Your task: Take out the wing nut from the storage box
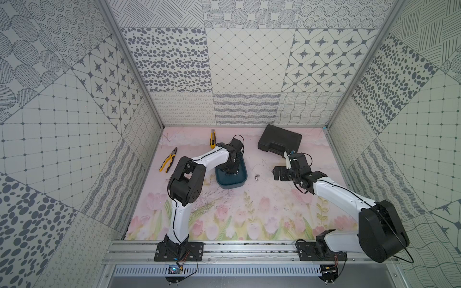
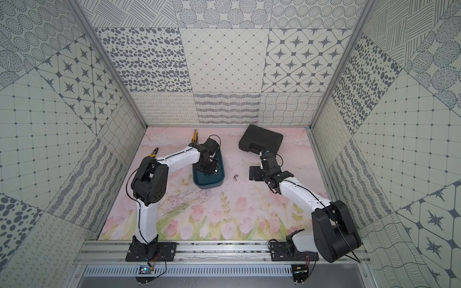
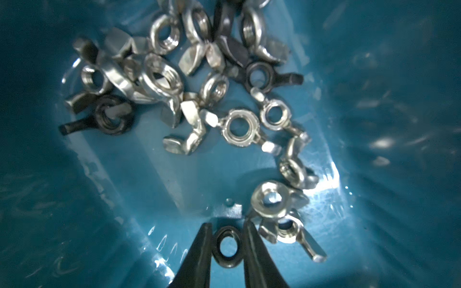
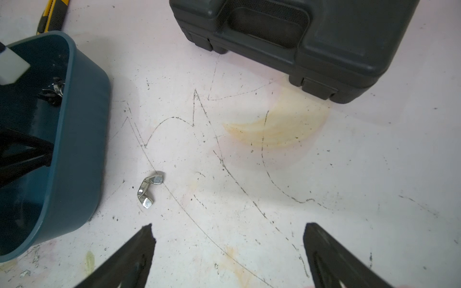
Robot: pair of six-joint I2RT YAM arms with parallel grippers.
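In the left wrist view, silver and black wing nuts (image 3: 238,127) lie scattered in the blue storage box (image 3: 393,120). My left gripper is down in the box, part open, its fingertips either side of a dark ring-shaped piece; whether they touch it, I cannot tell. Silver nuts lie just right of the fingers. In the right wrist view, a silver wing nut (image 4: 148,187) lies on the table outside the box, left of my open right gripper, which holds nothing.
A black case (image 1: 279,139) sits at the back right. Yellow pliers (image 1: 167,159) and a yellow-black tool (image 1: 212,138) lie left of and behind the box. The front of the table is clear.
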